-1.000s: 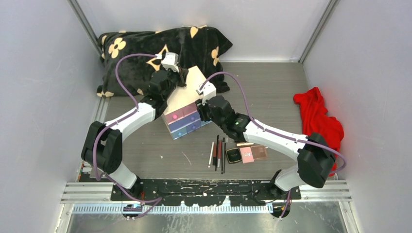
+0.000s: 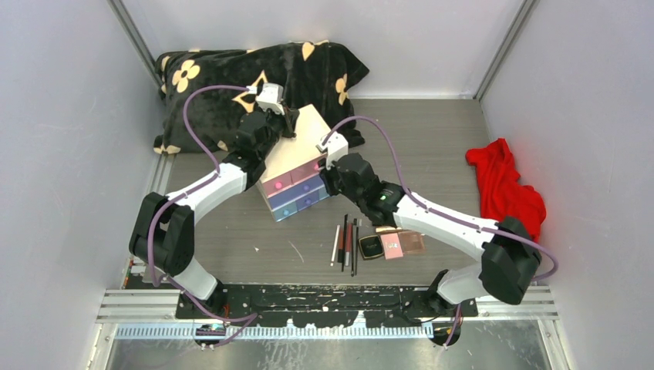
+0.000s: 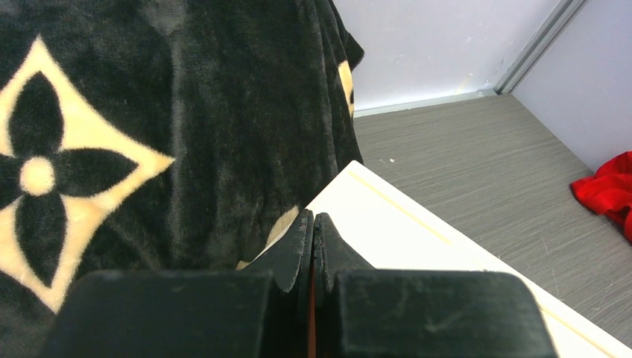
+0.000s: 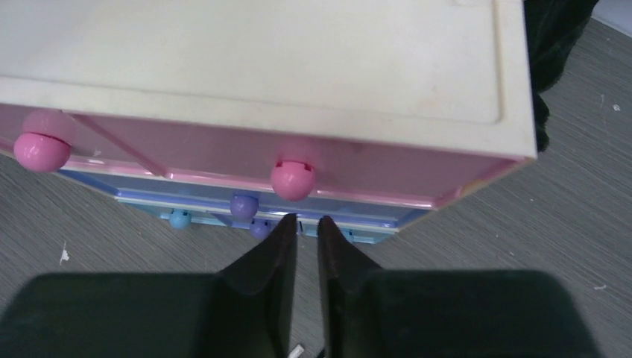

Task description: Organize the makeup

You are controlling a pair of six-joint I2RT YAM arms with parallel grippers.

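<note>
A small cream-topped cabinet (image 2: 297, 146) has pink, lavender and blue drawers with round knobs. My left gripper is shut at the cabinet's top, beside the dark blanket (image 3: 223, 112). My right gripper stands part open just in front of the drawer front, below the right-hand pink knob (image 4: 293, 179); nothing shows between its fingers. Makeup pencils (image 2: 345, 243), a black compact (image 2: 371, 247), a pink case (image 2: 391, 246) and a palette (image 2: 412, 243) lie on the floor in front.
A red cloth (image 2: 501, 185) lies at the right by the wall. The grey floor (image 2: 416, 139) is clear behind the right arm and at the front left. Walls enclose the back and sides.
My right gripper and arm have shifted slightly toward the right and down in the top view. The left arm has stayed still.
</note>
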